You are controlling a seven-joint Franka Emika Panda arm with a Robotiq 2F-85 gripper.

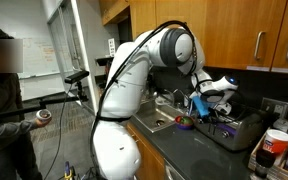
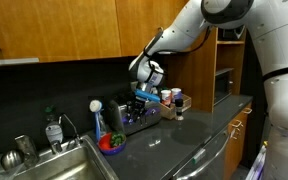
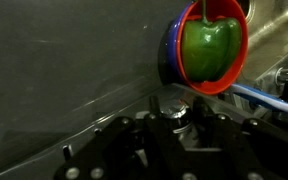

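My gripper shows at the bottom of the wrist view, its fingers shut on a small, shiny thing that is too dark to name. In exterior view 1 the gripper hangs low over the dark dish rack at the back of the counter. Exterior view 2 has it above the same rack. Close beside the gripper in the wrist view is a red bowl with a green pepper inside. The fingertips are mostly hidden in the exterior views.
A steel sink lies beyond the bowl. At the rack's other end stand white-and-red cups and a dark cup. A spray bottle stands behind the sink. The front of the grey counter is clear.
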